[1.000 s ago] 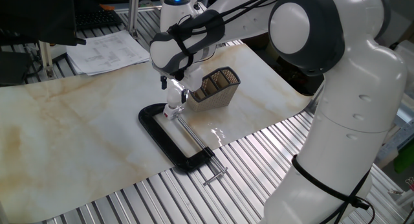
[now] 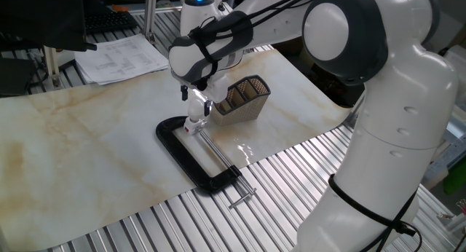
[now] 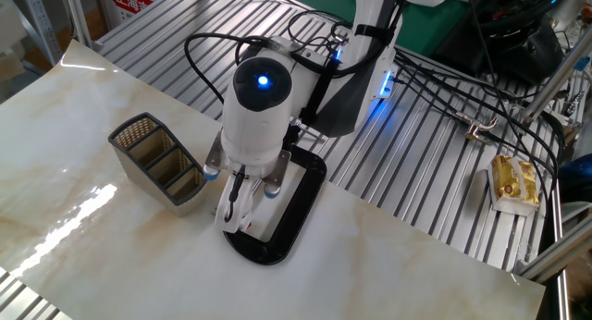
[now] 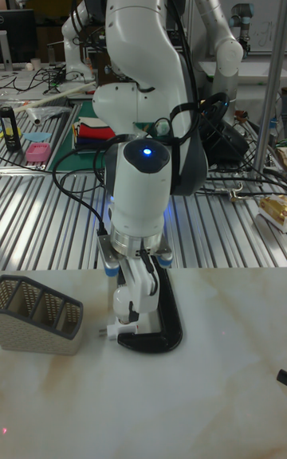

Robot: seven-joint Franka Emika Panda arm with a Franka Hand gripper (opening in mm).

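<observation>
A large C-clamp with a black frame (image 2: 180, 156) and a silver screw lies flat, reaching from the marbled sheet onto the slatted table. My gripper (image 2: 195, 122) points down at the clamp's far end, beside the black frame. In exterior view 2 the white fingers (image 3: 235, 209) come down over the clamp's end, partly covering it. A small white piece with a thin metal end (image 4: 108, 331) shows at the fingertips in exterior view 3. The fingers hide how far apart they stand, and whether that piece or the clamp is between them cannot be told.
A beige basket (image 3: 162, 167) with several compartments and a dark rim stands close to the gripper. Papers (image 2: 120, 59) lie at the back left. A gold-and-white box (image 3: 512, 184) sits on the slats. The marbled sheet (image 2: 80, 164) is mostly bare left of the clamp.
</observation>
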